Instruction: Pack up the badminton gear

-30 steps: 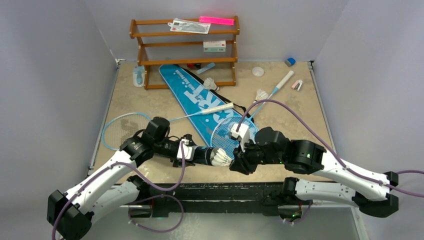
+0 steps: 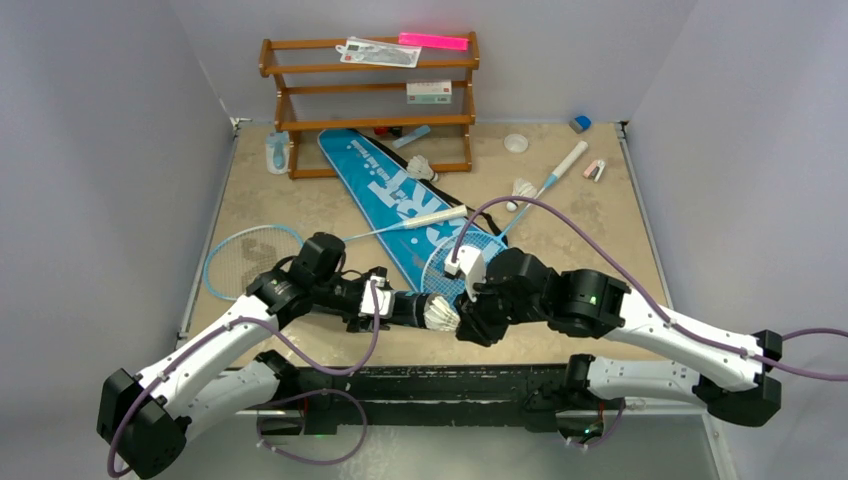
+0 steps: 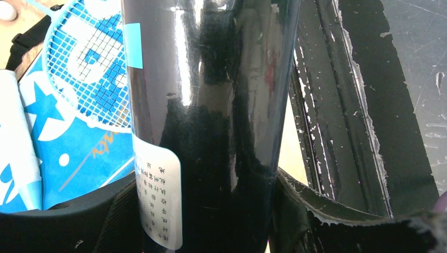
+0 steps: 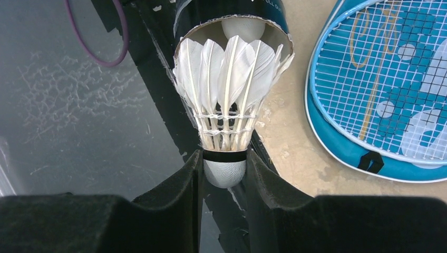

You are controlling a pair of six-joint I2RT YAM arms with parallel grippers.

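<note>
Held sideways over the front of the table is a dark shuttlecock tube [image 3: 211,121], with my left gripper shut around it. My right gripper is shut on a shuttlecock [image 4: 224,89] by the black band at its cork. The feather tips are at the tube's open mouth, some just inside the rim and some over its edge; a white cork shows deeper in the tube. Two more shuttlecocks lie behind, one [image 2: 421,168] near the bag and another [image 2: 523,189] by a racket. A blue racket bag [image 2: 375,200] lies flat across the middle.
One racket [image 2: 462,262] rests partly on the bag, its handle toward the back right. Another racket [image 2: 250,262] lies at left, handle across the bag. Behind stands a wooden rack [image 2: 370,125]. A round clear lid [image 2: 516,143] sits at the back.
My right gripper has moved slightly left, toward the tube, bringing the shuttlecock closer to its mouth. The left arm has shifted slightly; the tube stays nearly in place.
</note>
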